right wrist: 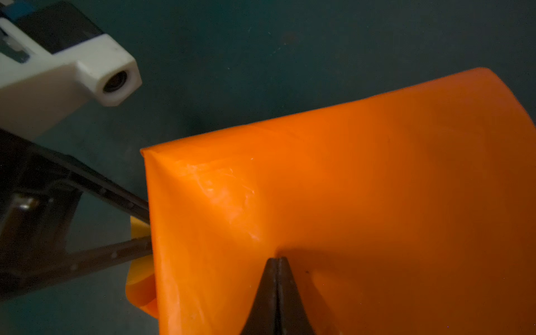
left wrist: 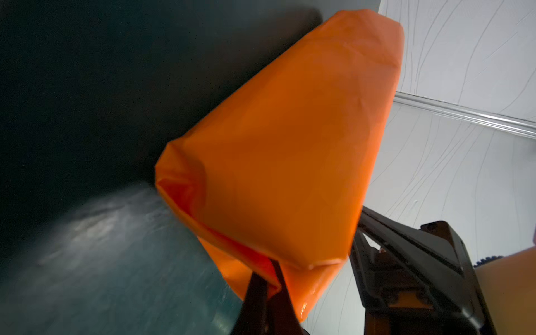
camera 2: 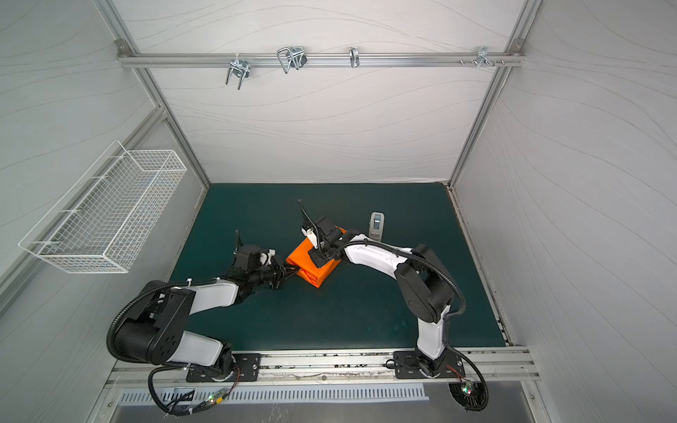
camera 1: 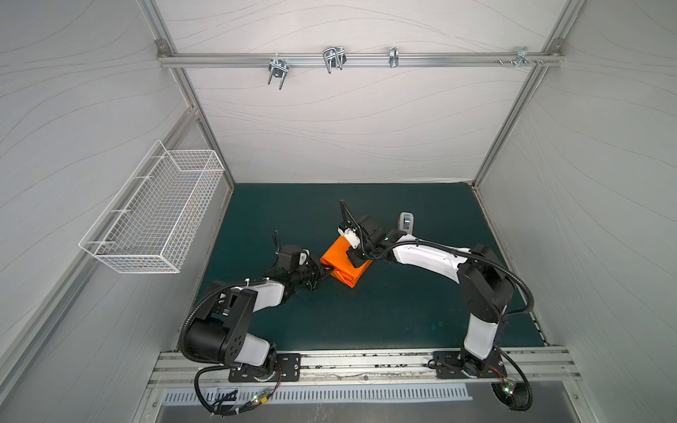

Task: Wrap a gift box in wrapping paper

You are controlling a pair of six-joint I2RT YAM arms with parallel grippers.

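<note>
The orange paper-wrapped box (camera 1: 338,257) (camera 2: 306,268) lies askew at the table's centre. In the left wrist view, a loose folded flap (left wrist: 223,245) runs along its end, and my left gripper is shut with its tips tucked at that fold; whether paper is pinched between them is hidden. My right gripper is shut, its fingertips resting on the broad orange top, with nothing visible between them. The box itself is hidden under the paper.
A grey handheld device (camera 1: 406,221) stands behind the right arm. A white wire basket (camera 1: 169,211) hangs on the left wall. The dark green table (camera 1: 268,211) is otherwise clear around the arms and package.
</note>
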